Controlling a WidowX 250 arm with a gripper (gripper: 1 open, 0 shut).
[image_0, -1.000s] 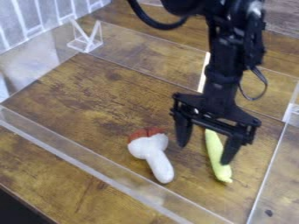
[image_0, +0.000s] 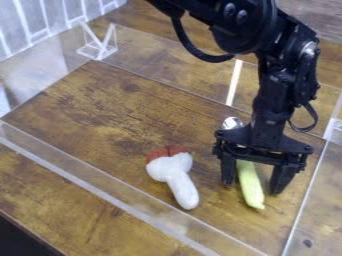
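Note:
My gripper (image_0: 254, 170) is open and low over a pale yellow-green elongated object (image_0: 251, 195), which lies between its two fingers; whether they touch it is not clear. A small light piece shows behind the gripper, partly hidden. To the left, a white mushroom-shaped object (image_0: 181, 188) with a reddish top lies on the wooden surface.
Clear low walls border the wooden work area (image_0: 94, 130). A clear acrylic piece (image_0: 100, 42) stands at the back left corner. The left of the surface is otherwise free.
The gripper has moved down and slightly right, settling around the yellow-green object. The objects on the surface appear in the same places.

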